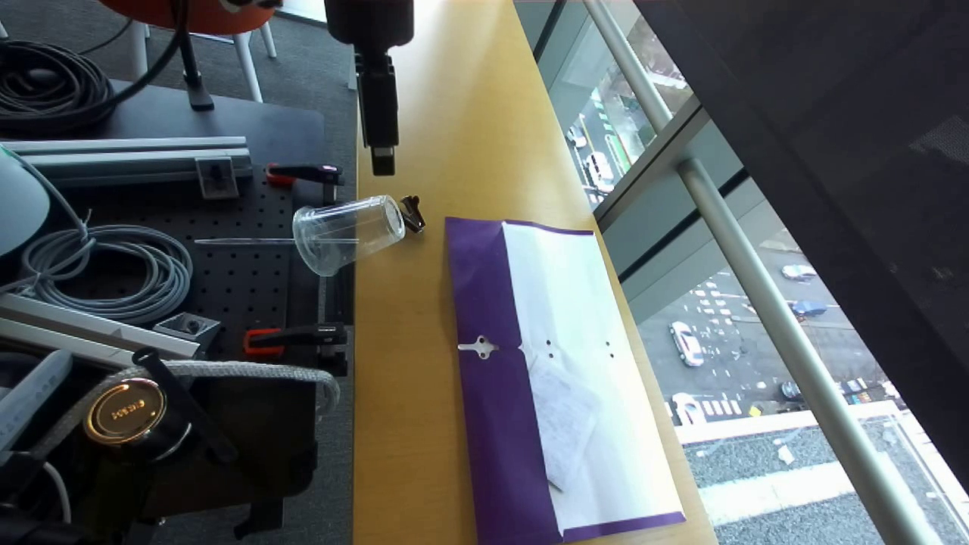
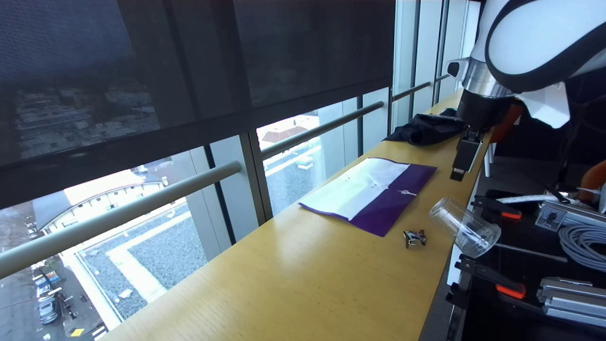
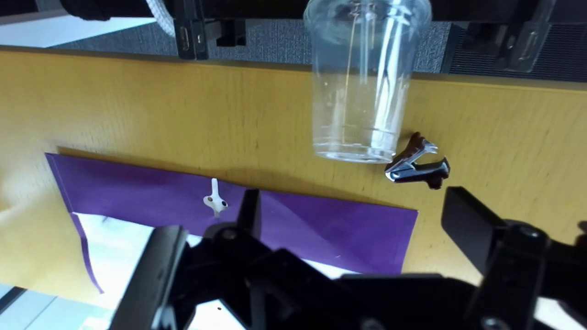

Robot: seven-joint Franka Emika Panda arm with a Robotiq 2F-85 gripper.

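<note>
A clear plastic cup (image 1: 350, 232) lies on its side across the table's edge, its mouth hanging out past the wood. By its base rests a dark staple remover (image 3: 418, 165), fingers spread, close to the cup in the wrist view. A purple-and-white paper folder (image 2: 363, 187) is spread flat on the table, with a thin sheet on its white part. My gripper is open and empty, its fingers apart above the table. In exterior view 1 the gripper (image 1: 383, 163) hangs above the table, beyond the cup and the staple remover.
A dark pegboard bench (image 1: 241, 272) with clamps, cables and metal profiles runs alongside, across a gap. A thin rod (image 2: 534, 253) extends by the cup's mouth; whether it is inside is unclear. Dark cloth (image 2: 423, 130) lies at the far end. Bare wood (image 2: 272, 295) shows in front; windows border the other side.
</note>
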